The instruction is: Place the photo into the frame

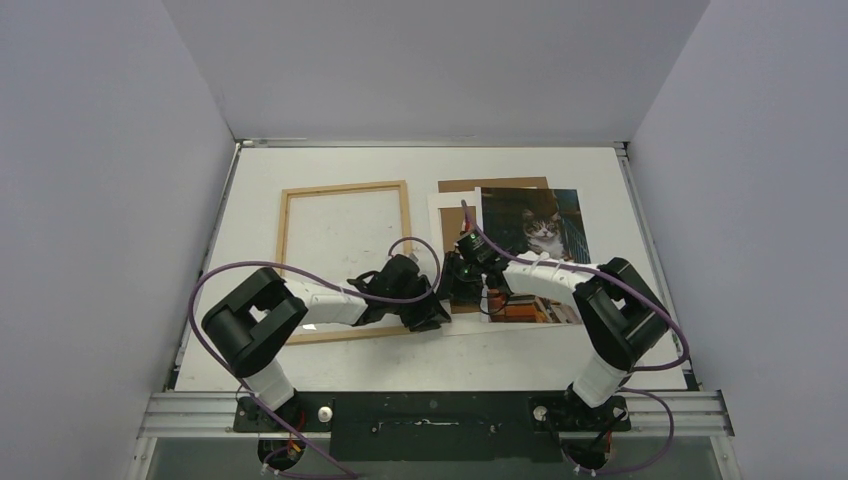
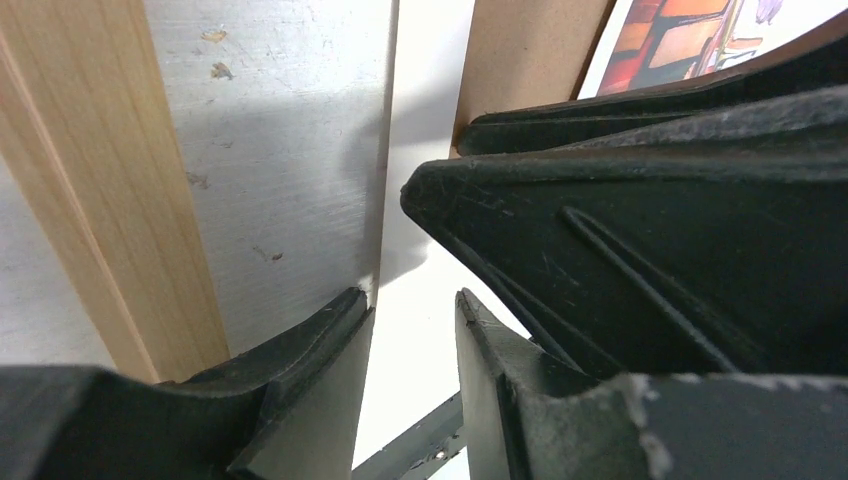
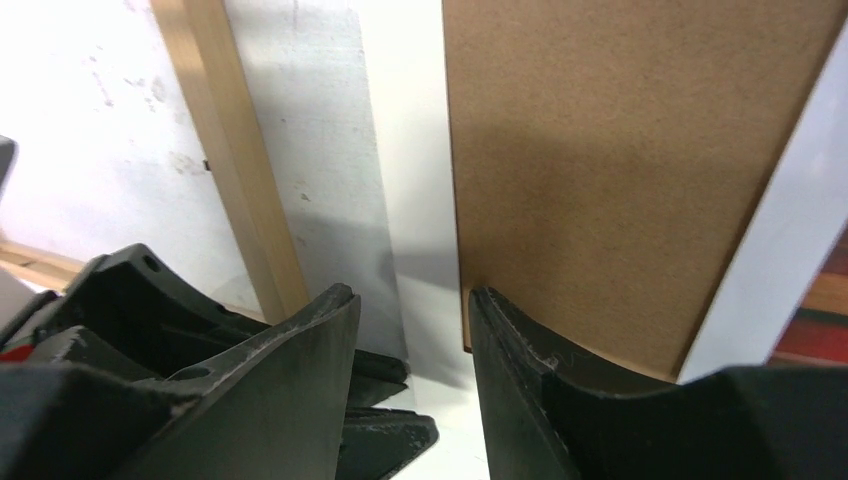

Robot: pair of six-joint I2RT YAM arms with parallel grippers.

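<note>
A wooden frame (image 1: 340, 187) lies on the left of the table. To its right are a brown backing board (image 1: 490, 183), a white mat (image 3: 412, 180) and a cat photo (image 1: 533, 215) on top. My left gripper is part open at the mat's lower left, near the frame's right edge, with no object visible gripped. My right gripper stands open over the mat's left strip, close beside the left gripper, whose black body fills the lower left of the right wrist view.
Both grippers crowd each other at the table's middle. The table (image 1: 470, 365) is clear along the front and behind the frame. Walls bound the sides and back.
</note>
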